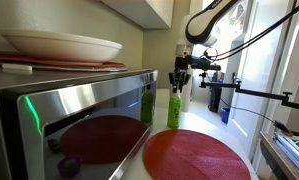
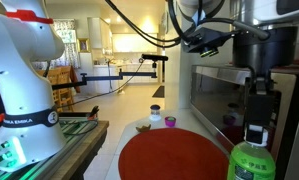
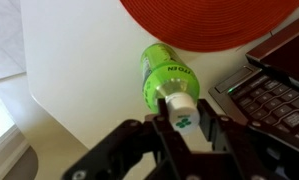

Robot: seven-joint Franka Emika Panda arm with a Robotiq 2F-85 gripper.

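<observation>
A green bottle (image 1: 174, 112) with a white cap (image 3: 183, 112) stands upright on the white counter, just beyond a round red mat (image 1: 194, 158). My gripper (image 1: 176, 88) points down over it, shut on the bottle's top. In the second exterior view the fingers (image 2: 256, 118) reach down to the top of the bottle (image 2: 251, 165), which is cut off by the frame's lower edge. From the wrist, the cap sits between the dark fingertips, with the green body (image 3: 163, 75) leaning away in perspective.
A microwave (image 1: 64, 105) runs along the counter, its door reflecting the mat and bottle; its keypad (image 3: 274, 100) is close to the gripper. A white bowl (image 1: 61, 45) rests on top. Small jars (image 2: 155, 112) stand beyond the mat.
</observation>
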